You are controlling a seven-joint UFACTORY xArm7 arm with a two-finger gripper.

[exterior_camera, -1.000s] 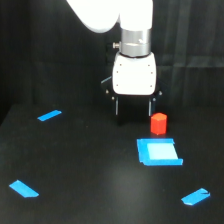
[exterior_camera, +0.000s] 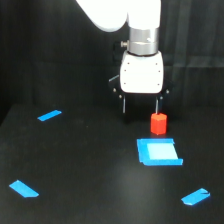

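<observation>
A red block (exterior_camera: 158, 124) stands on the dark table, right of centre, just behind a blue-bordered white square (exterior_camera: 161, 152). My gripper (exterior_camera: 141, 105) hangs from the white hand above and slightly left of the block. Its thin dark fingers are spread wide, with nothing visible between them. In the picture the right fingertip comes close to the block's top; I cannot tell whether they touch. The fingers are hard to make out against the black background.
Strips of blue tape lie at the back left (exterior_camera: 49, 115), front left (exterior_camera: 24, 189) and front right (exterior_camera: 196, 197). Between them the dark tabletop (exterior_camera: 90, 160) is bare. A black backdrop closes off the rear.
My gripper has shifted a little to the right and stays spread. The red block and the blue-bordered square have not moved.
</observation>
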